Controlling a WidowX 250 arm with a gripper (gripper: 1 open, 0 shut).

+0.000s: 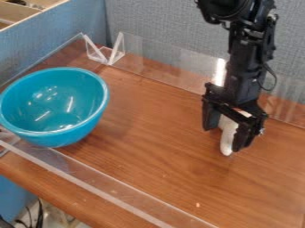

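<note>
My gripper (231, 123) is low on the right of the wooden table, its fingers around a white elongated object (226, 142), whose lower end shows below and between them. Whether the fingers grip it or only surround it is hard to tell. A large glossy turquoise bowl (52, 111) sits on the left of the table, well apart from the gripper.
Clear plastic edging runs along the table's back and left edges, with a white bracket (103, 53) at the back left corner. A grey padded wall (161, 27) stands behind. The middle of the table is clear.
</note>
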